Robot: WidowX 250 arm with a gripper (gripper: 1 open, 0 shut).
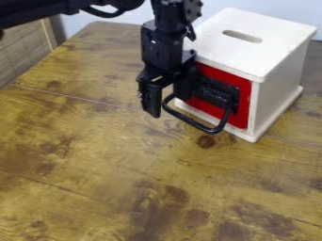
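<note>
A white box (270,66) with a slot in its top and a red front panel (253,107) stands at the right of the table. A black fixture with a looped handle (201,124) is on the red front. My black gripper (153,94) hangs at the box's left front corner, beside the handle's left end. I cannot tell whether its fingers are open or shut, or whether they touch the handle.
The wooden table (88,179) is clear to the left and in front. A light wooden board (19,47) is at the far upper left.
</note>
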